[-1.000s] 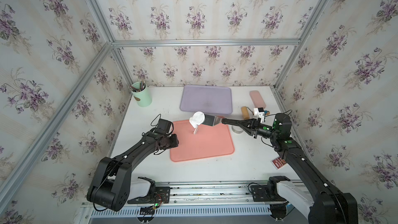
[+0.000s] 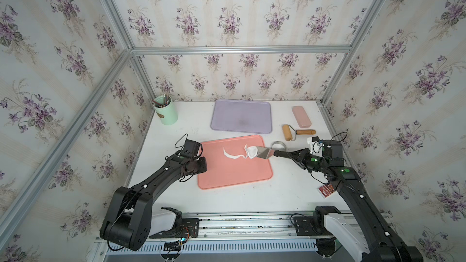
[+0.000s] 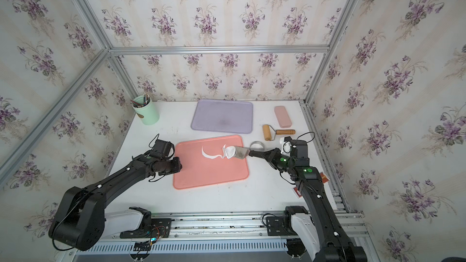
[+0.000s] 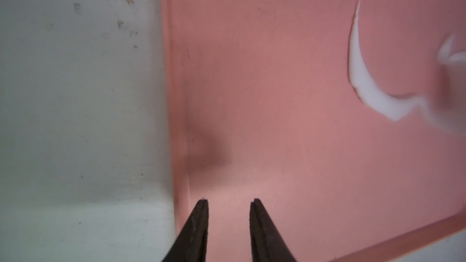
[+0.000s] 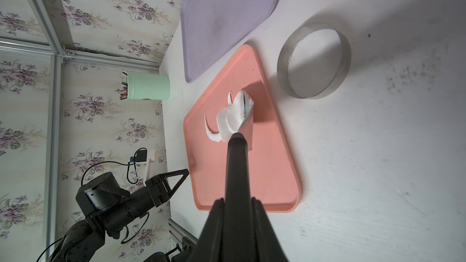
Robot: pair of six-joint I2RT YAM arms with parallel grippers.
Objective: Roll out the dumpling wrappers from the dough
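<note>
My right gripper is shut on the dark handle of a scraper, whose grey blade points left over the pink tray. White dough is bunched at the blade's end. From it a thin curved strip trails left across the tray floor. Whether the blade itself touches the tray cannot be told. Over the tray's left edge, my left gripper stands open, its fingers apart and empty, clear of the dough.
A metal ring cutter stands right of the tray. Behind are a purple tray, a roller with a wooden handle and a pink block. A green utensil cup stands back left. The front table strip is clear.
The scraper and dough have come down and rightward from above the tray's back left; the strip now lies along the tray. The pink tray has slid slightly left. My left arm has barely moved.
</note>
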